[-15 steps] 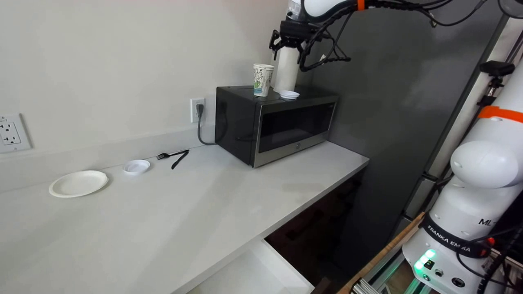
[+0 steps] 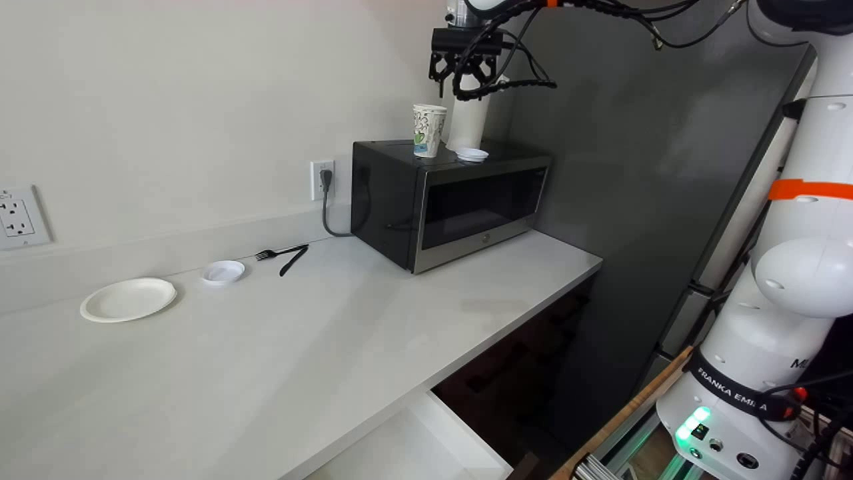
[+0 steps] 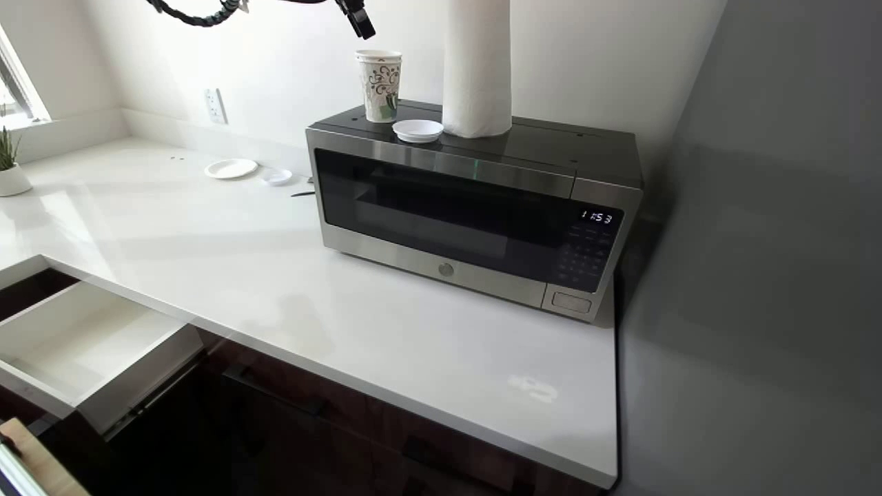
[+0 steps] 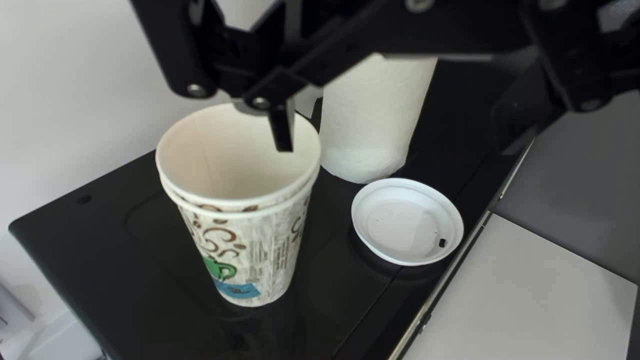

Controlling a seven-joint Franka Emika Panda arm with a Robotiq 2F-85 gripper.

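Two nested paper cups (image 4: 252,252) with a leaf-and-swirl print stand upright on top of the microwave (image 2: 480,208), near its left end. Above them is my gripper, open and holding nothing. In the wrist view one finger (image 4: 282,129) overlaps the far part of the cup rim, while the other is well to the right, past the paper roll; whether the first finger dips inside the cup cannot be judged there. Exterior view 1 shows the fingertips higher than the rim. A white lid lies beside the cups, with a small sip hole.
A tall white paper roll (image 3: 477,74) stands behind the lid. On the counter lie a white plate (image 2: 128,301), a small white lid (image 2: 222,273), a black fork (image 2: 280,252) and a black knife (image 2: 294,260). An open drawer (image 3: 91,331) juts from the counter front. The middle counter is clear.
In exterior view 1 my gripper has shifted left and slightly up, so that it is now closer to being over the cups. The cups and lids have stayed put.
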